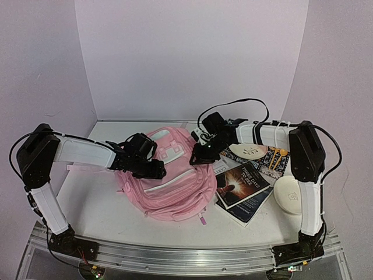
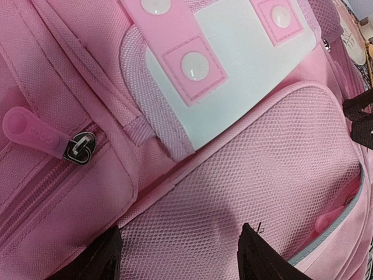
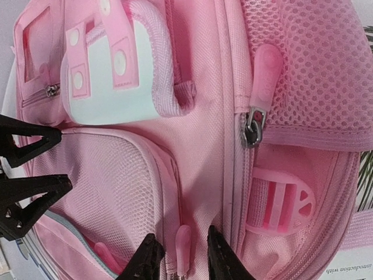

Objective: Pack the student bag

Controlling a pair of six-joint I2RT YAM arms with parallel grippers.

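The pink backpack (image 1: 175,189) lies flat on the table, its front pockets facing up. Over its left half, my left gripper (image 1: 154,168) is open, its fingers (image 2: 108,254) apart just above the pocket fabric. On the right side, my right gripper is part open. A pink zipper pull (image 3: 183,251) shows between its fingertips, with clear space either side; neither finger visibly grips it. The left gripper's open fingers (image 3: 38,198) also enter the right wrist view. Another zipper pull (image 2: 38,134) lies left of the left fingers.
Right of the bag are a dark book (image 1: 242,185), a navy book (image 1: 247,210) beneath it, a patterned mat (image 1: 280,169) with yellow utensils (image 1: 278,157), a printed plate (image 1: 249,151) and a cream container (image 1: 288,195). The table's left front is bare.
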